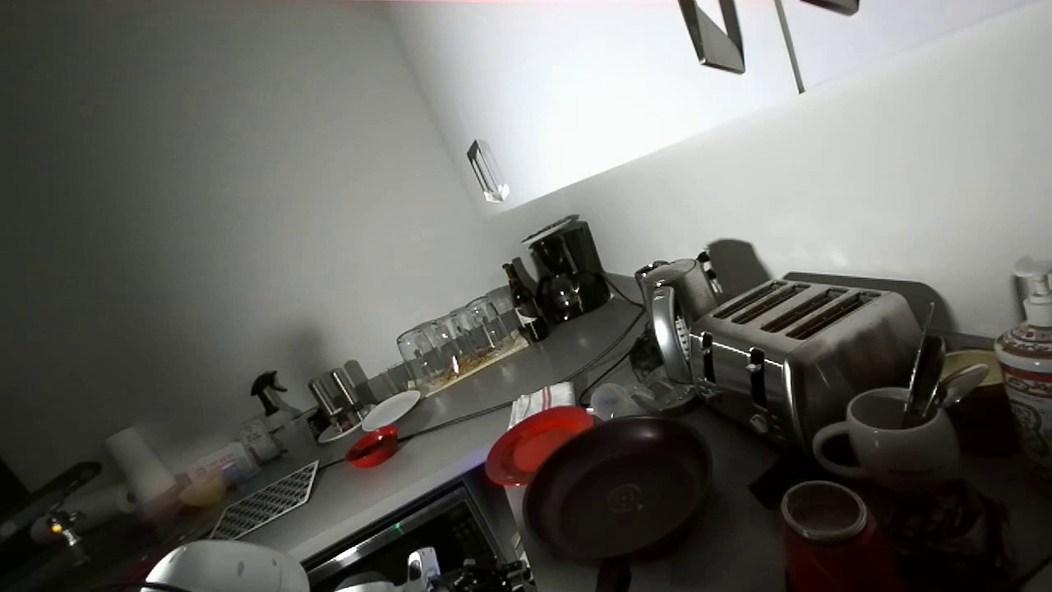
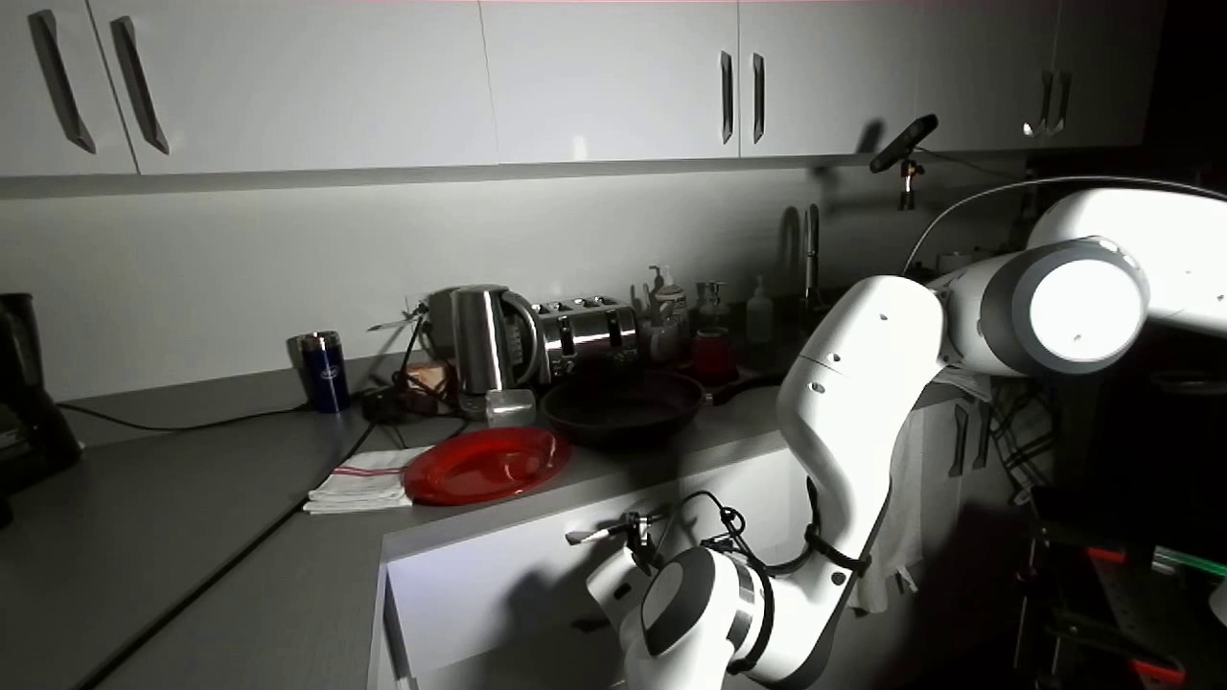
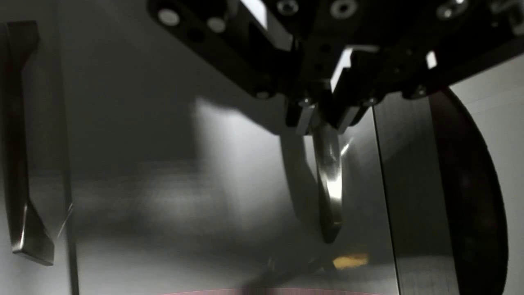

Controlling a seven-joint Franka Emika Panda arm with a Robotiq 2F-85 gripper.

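Note:
In the wrist view a metal handle point(image 3: 330, 191) stands out from a pale cabinet front point(image 3: 147, 123). My gripper is around the middle of this handle, its fingers point(image 3: 305, 119) on either side, shut on it. The exact contact is dark and partly covered by the gripper's linkage. In exterior view 2 the arm point(image 2: 845, 391) reaches down in front of the white cabinet below the counter, and the gripper's dark parts show below the counter edge. Only a small piece of the arm point(image 1: 232, 569) appears at the bottom of exterior view 1.
A second handle point(image 3: 17, 147) lies to the left in the wrist view. Above, on the counter, are a red plate point(image 2: 489, 465), a dark frying pan point(image 2: 621, 404), a kettle point(image 2: 480, 345) and a toaster point(image 2: 589, 337). The pan's edge overhangs close to the counter front.

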